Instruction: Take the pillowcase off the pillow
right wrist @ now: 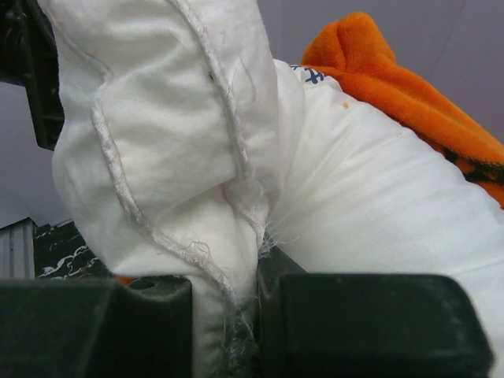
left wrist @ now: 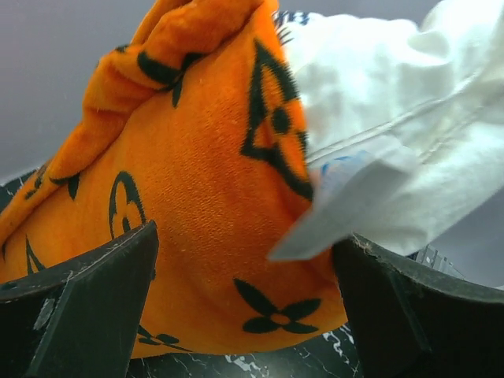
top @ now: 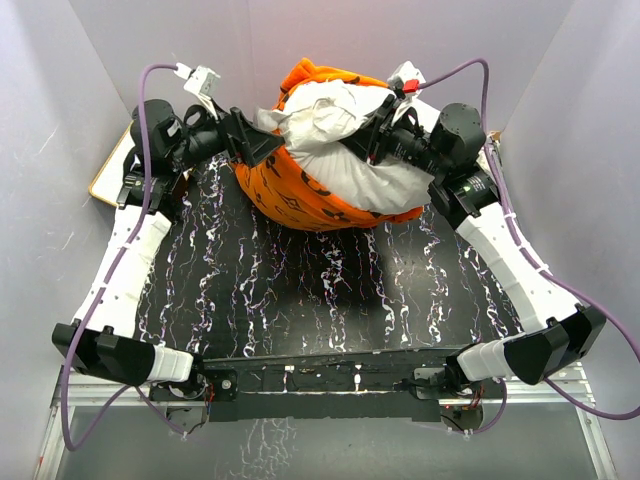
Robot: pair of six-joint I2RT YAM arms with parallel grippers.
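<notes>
The white pillow [top: 365, 180] lies diagonally at the back centre, an orange patterned pillowcase [top: 290, 200] bunched along its left and lower side. My right gripper [top: 365, 140] is shut on white fabric of the pillow, whose seams and frayed edge show in the right wrist view [right wrist: 157, 157]. My left gripper [top: 255, 150] hangs open at the pillow's left end; in the left wrist view the orange cloth [left wrist: 189, 181] fills the space in front of its spread fingers, beside white fabric [left wrist: 378, 71].
The black marble-patterned table [top: 320, 290] is clear in front. A pale board [top: 105, 180] leans at the back left. Grey walls enclose the back and sides.
</notes>
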